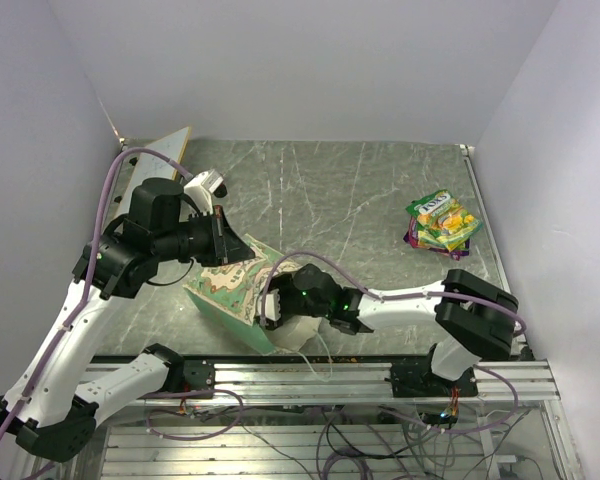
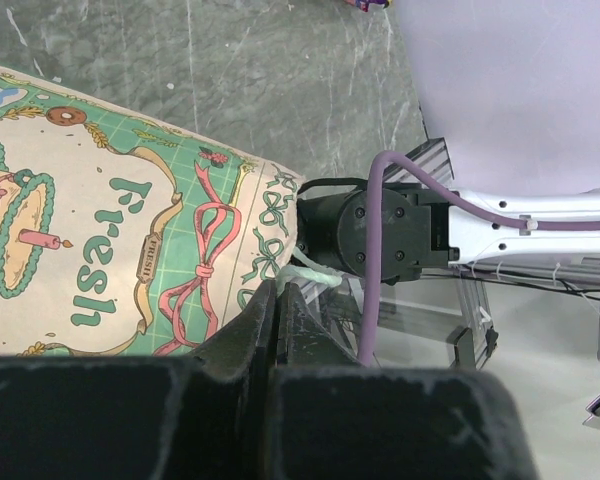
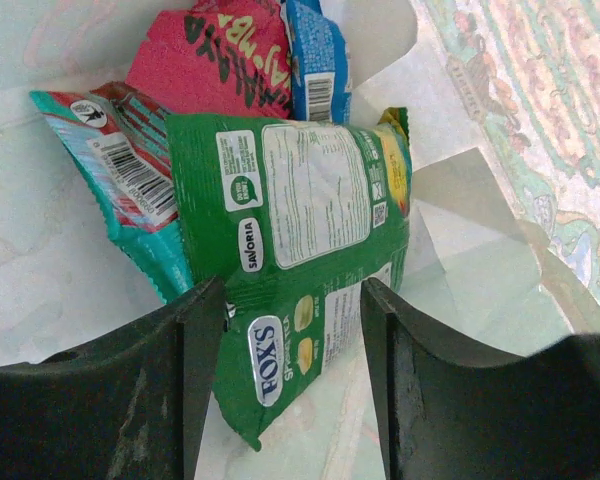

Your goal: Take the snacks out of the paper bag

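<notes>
The green printed paper bag (image 1: 225, 295) lies on its side at the front centre, its mouth facing right. My left gripper is shut on the bag's upper edge by the handle. My right gripper is inside the mouth, fingers apart, over a green snack pack (image 3: 305, 190). Behind that pack lie a teal pack (image 3: 130, 170), a red pack (image 3: 210, 55) and a blue pack (image 3: 320, 60). In the top view the right fingertips are hidden by the bag.
A pile of snack packs (image 1: 442, 220) lies on the right of the grey table. A board (image 1: 152, 165) leans at the back left. The middle of the table (image 1: 330, 190) is clear, and a small dark bottle stands at the back left, partly hidden by my left gripper.
</notes>
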